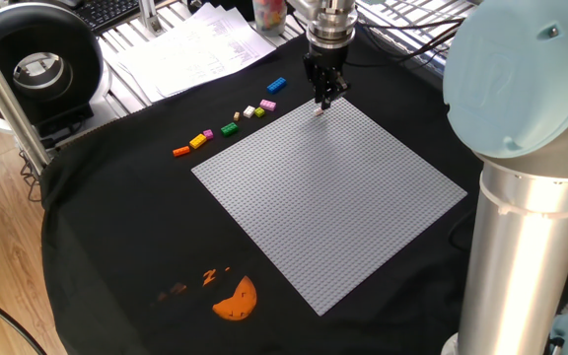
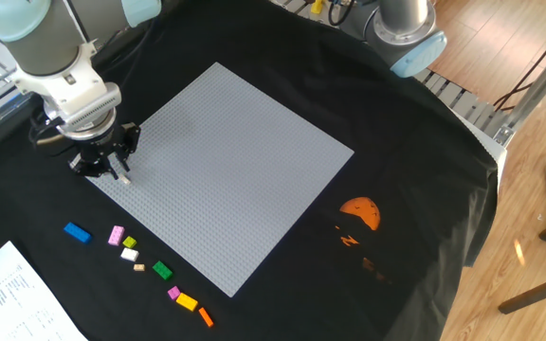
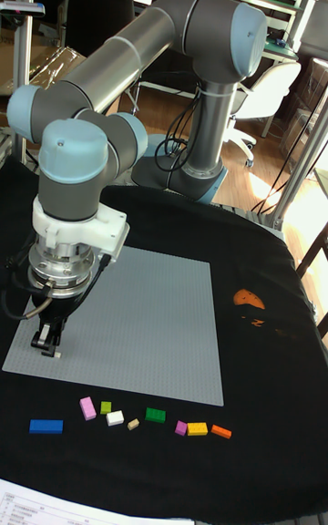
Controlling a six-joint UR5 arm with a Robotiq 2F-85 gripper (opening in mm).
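Note:
A grey baseplate [image 1: 328,197] lies flat on the black cloth. Over its corner close to the loose bricks, my gripper [image 2: 118,170] points down with its black fingers low above the studs. One small pale brick [image 2: 125,179] shows right at the fingertips, also visible as a light pale brick [image 3: 57,355] below the gripper [image 3: 46,346] in the third view. Whether that brick sits between the fingers or on the plate just beside them is too small to make out. How far apart the fingers stand is not clear either.
Loose bricks lie in a rough row off the plate's edge: blue [image 1: 276,85], pink [image 1: 268,105], white [image 1: 249,111], green [image 1: 229,129], yellow [image 1: 198,141], orange [image 1: 181,151] and several small ones. Papers [image 1: 190,54] lie beyond them. The rest of the plate is bare.

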